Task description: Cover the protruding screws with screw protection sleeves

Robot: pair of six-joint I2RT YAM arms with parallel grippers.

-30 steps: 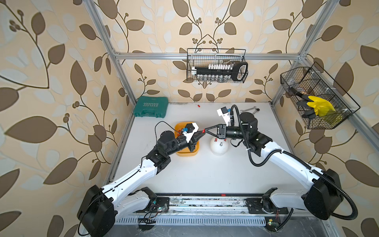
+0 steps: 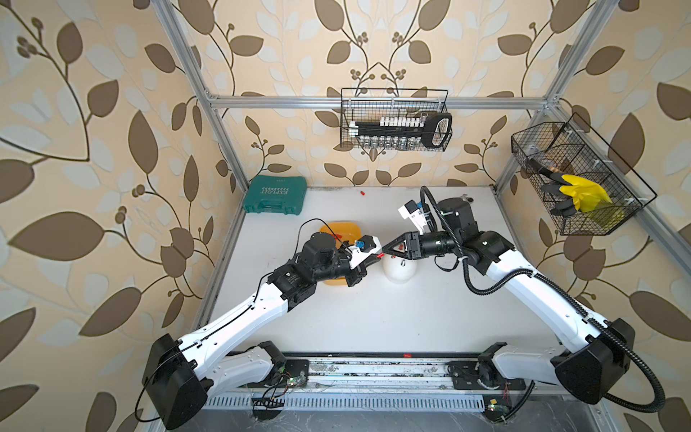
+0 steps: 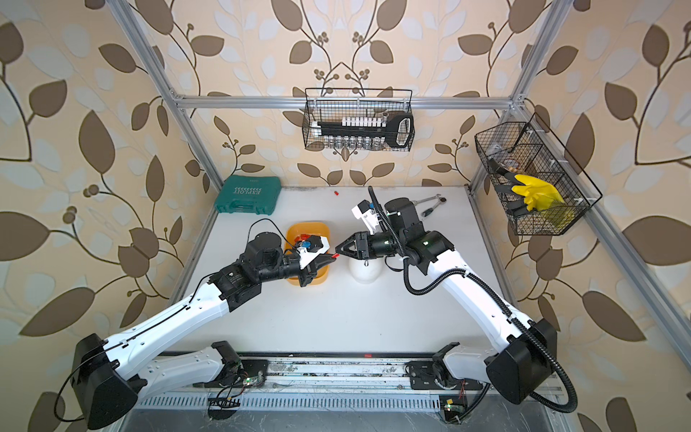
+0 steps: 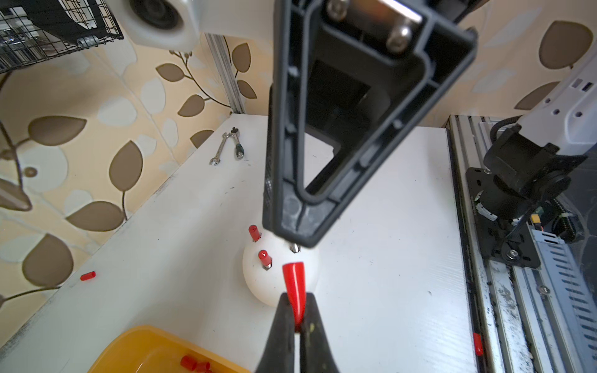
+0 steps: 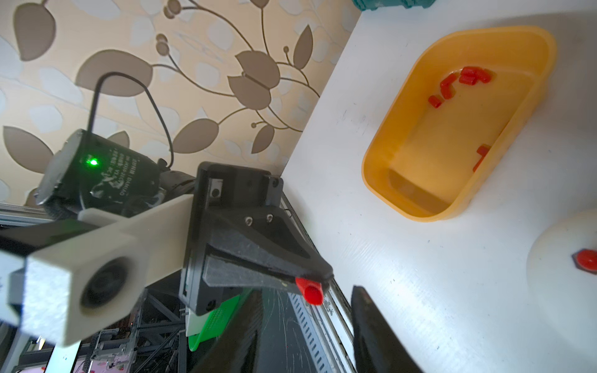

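My left gripper is shut on a red sleeve (image 4: 294, 279), which sticks out from its fingertips. My right gripper is part open beside it, above and to the right, with the sleeve in front of its fingers in the right wrist view. Below them a white domed body (image 4: 279, 289) carries protruding screws; two wear red sleeves (image 4: 265, 258), and a bare metal one (image 4: 295, 247) shows. More red sleeves (image 5: 469, 75) lie in the orange tray (image 5: 435, 161).
A green case (image 2: 275, 193) lies at the back left, wrenches (image 4: 220, 148) at the back right. A loose sleeve (image 4: 87, 275) lies on the table. Baskets (image 2: 396, 122) hang on the frame. The front of the table is clear.
Both grippers have moved slightly to the right and downward, and the right gripper has stayed close to the sleeve held in the left one.
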